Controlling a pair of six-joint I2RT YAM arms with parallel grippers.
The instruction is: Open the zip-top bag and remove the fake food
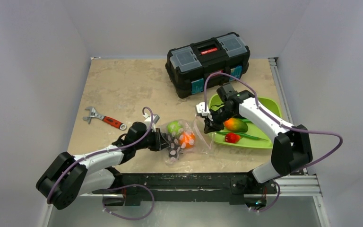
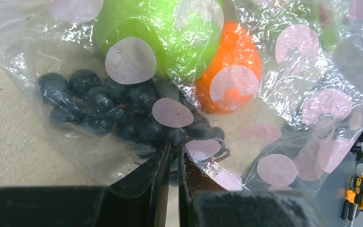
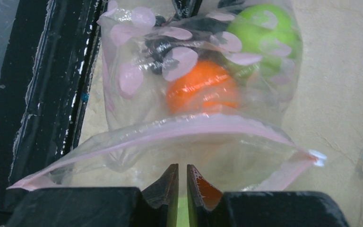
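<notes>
The clear zip bag with pale pink dots (image 1: 177, 153) lies on the table, its mouth (image 3: 217, 124) standing spread on the right side. Inside it are dark grapes (image 2: 99, 101), a green round piece (image 2: 163, 33) and an orange one (image 2: 231, 61). My left gripper points at the bag's grape end, its fingers parted by only a narrow gap; whether film lies between them is unclear. Over by the bag's mouth, my right gripper has its fingers nearly together, and no item shows between them. The mouth's pink edge spans in front of those fingertips.
A green bin (image 1: 273, 111) at the right holds a mango (image 1: 236, 125), a red piece (image 1: 232, 138) and a long green one. Behind stands a black toolbox (image 1: 210, 61). An adjustable wrench (image 1: 105, 118) lies at the left. Between wrench and toolbox the table is clear.
</notes>
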